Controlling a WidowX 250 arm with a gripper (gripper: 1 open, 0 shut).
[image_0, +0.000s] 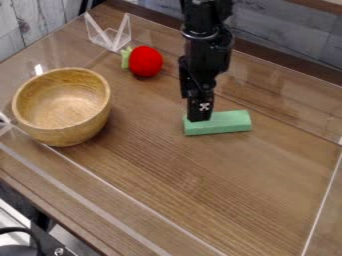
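The black gripper (201, 105) hangs from the arm at the centre, just above and left of a flat mint-green block (218, 123), whose left part it partly overlaps in the view. Whether the fingers are open or shut is hard to tell, and nothing is clearly held between them.
A red tomato-like object (144, 62) with a green part lies at the back left. A wooden bowl (60, 105) sits at the left. A clear plastic item (110, 30) is at the back edge. The front and right of the wooden table (227, 200) are clear.
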